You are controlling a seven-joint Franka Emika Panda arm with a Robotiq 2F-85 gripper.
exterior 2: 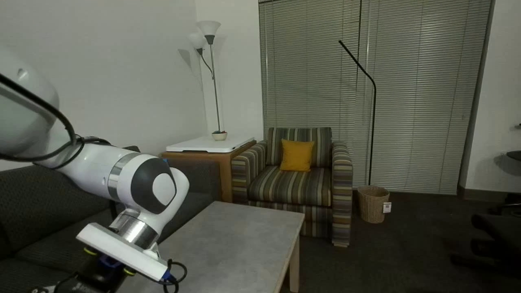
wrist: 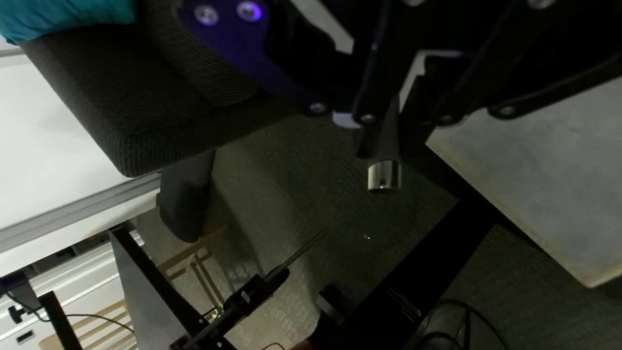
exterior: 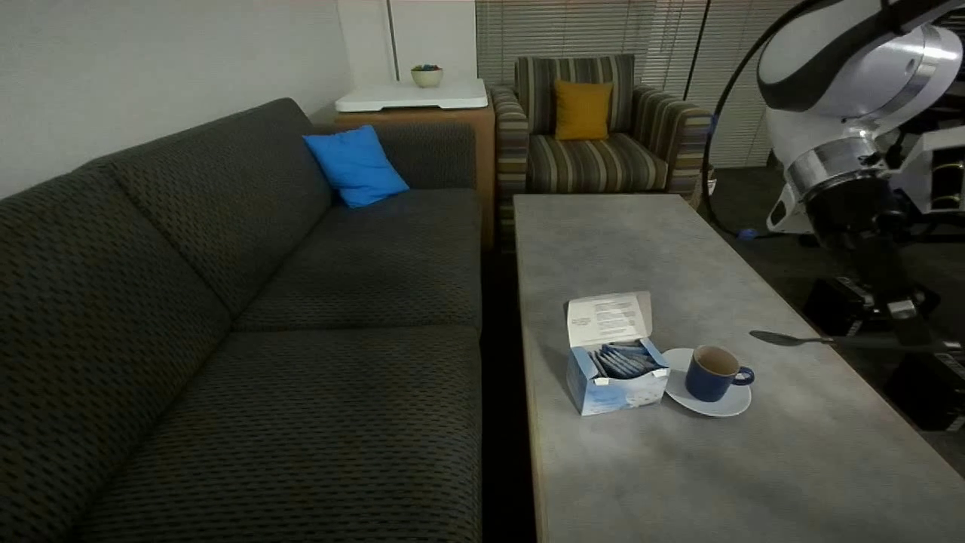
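A metal spoon (exterior: 776,338) is held roughly level at the right side of the coffee table, its bowl pointing left. My gripper (exterior: 905,327) is shut on its handle, and the handle runs on past the fingers to the right. In the wrist view, a shiny metal end (wrist: 384,176) sticks out beyond the dark gripper; the spoon's bowl is not seen there. A blue cup (exterior: 708,380) stands upright on a white saucer (exterior: 734,403). Left of it is an open blue-and-white box (exterior: 622,397) of sachets. Exterior view 2 does not show the spoon.
The grey table (exterior: 606,244) is clear behind and in front of the box and saucer. A dark sofa (exterior: 362,389) runs along the left, and a striped armchair (exterior: 579,163) stands beyond the far end. Black cases (exterior: 932,389) lie on the floor at right.
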